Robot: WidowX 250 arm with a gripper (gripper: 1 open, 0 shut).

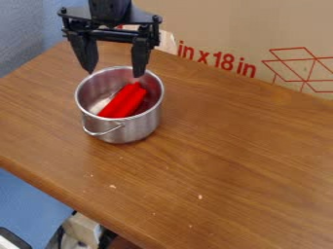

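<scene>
A silver metal pot [97, 126] with a wire handle stands on the left of the wooden table. Inside it lies a red elongated object [125, 99], tilted diagonally. My black gripper [113, 60] hangs open over the pot, its two fingers spread wide with nothing between them.
The wooden table [235, 175] is bare to the right and in front of the pot. A cardboard panel [279, 39] with red printing stands at the back right. A blue surface [26, 195] shows past the table's left edge.
</scene>
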